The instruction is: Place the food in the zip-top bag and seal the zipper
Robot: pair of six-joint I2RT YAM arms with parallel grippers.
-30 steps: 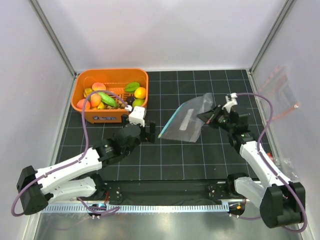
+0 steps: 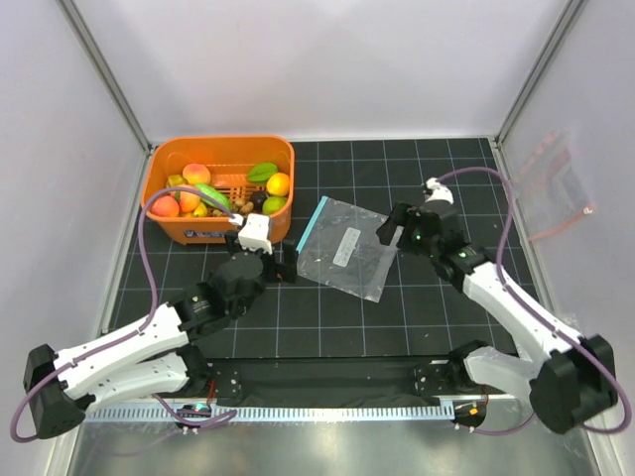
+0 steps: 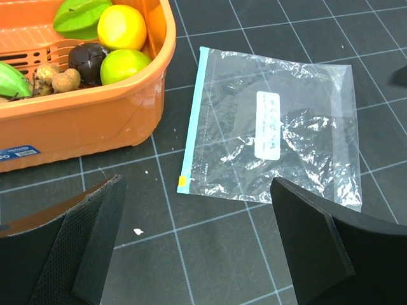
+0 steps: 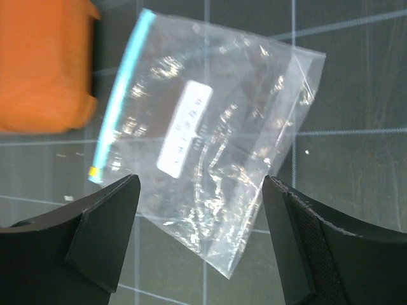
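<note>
A clear zip top bag (image 2: 367, 258) with a blue zipper strip and white label lies flat on the dark grid mat (image 3: 309, 126). An orange basket (image 2: 217, 149) at the back left holds food, including a yellow fruit (image 3: 120, 27), a lime (image 3: 124, 65) and a green star fruit (image 3: 81, 16). My left gripper (image 2: 261, 260) hovers open beside the basket's front, left of the bag. My right gripper (image 2: 397, 226) stands open above the bag's right side. Neither holds anything.
The mat is clear behind, right of and in front of the bag. Pale walls (image 2: 322, 64) enclose the mat.
The bag, earlier lifted in my right gripper, now lies flat on the mat. That gripper opened and moved left over it. The left gripper moved slightly left.
</note>
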